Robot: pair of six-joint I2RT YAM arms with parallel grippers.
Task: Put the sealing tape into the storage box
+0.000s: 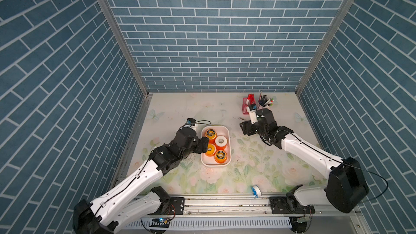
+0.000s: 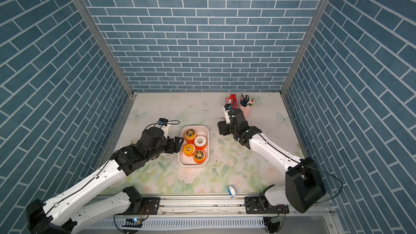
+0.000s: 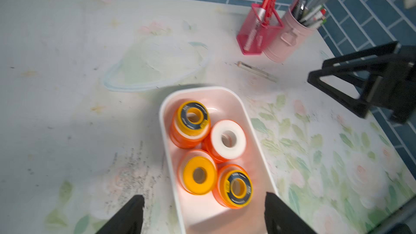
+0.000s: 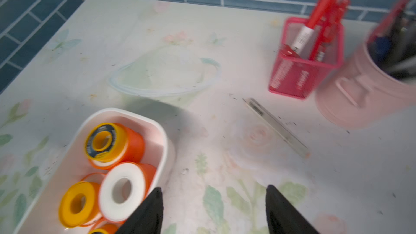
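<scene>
The pale pink storage box (image 1: pixel 228 150) stands mid-table. Inside it are several tape rolls: one with a white top (image 3: pixel 228 139), one with a plain yellow top (image 3: pixel 199 175), and two with black-and-yellow tops, such as the far roll (image 3: pixel 193 117). At the front edge of the table lies a blue-and-white roll (image 1: pixel 256 191), apart from the box. My left gripper is over the box's left side, its fingers apart with nothing held. To the right of the box and above the table, my right gripper also stands open and empty.
A pink holder with red markers (image 4: pixel 299 69) and a pink pen cup (image 4: pixel 351 93) stand at the back right. A thin knife-like tool (image 4: pixel 277 125) lies before them. Behind the box shows a translucent oval shape (image 3: pixel 156 65). Bare table surrounds the box.
</scene>
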